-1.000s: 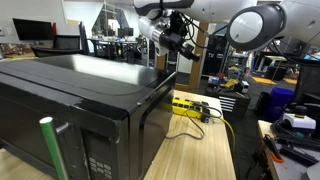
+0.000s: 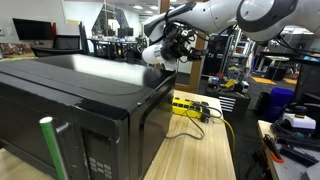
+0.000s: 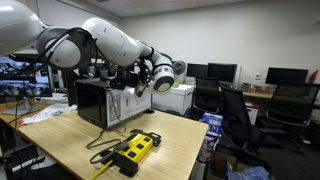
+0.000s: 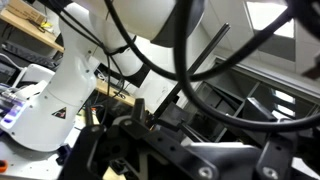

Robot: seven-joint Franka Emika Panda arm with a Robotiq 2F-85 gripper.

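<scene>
A large black appliance with a flat top, like a microwave [image 2: 100,85], fills the left of the first exterior view. In the second exterior view it stands at the back left of the table. My arm reaches over the table, its white wrist joint beyond the appliance's far end. Close to that joint, the dark gripper [image 3: 130,78] hangs above the table. Black gripper parts and looping cables crowd the wrist view, with the white arm behind them. The gripper is open, though its fingertips are not clear; nothing held can be seen.
A yellow and black device [image 3: 133,152] lies on the wooden table [image 3: 185,135] with a cable trailing from it. Bare tabletop shows around it. Office chairs [image 3: 240,118] and a blue box [image 3: 212,132] stand past the table's edge.
In the first exterior view, the wrist and gripper have come down and shifted slightly right, closer to the appliance's far end. The appliance and yellow device have not moved.
</scene>
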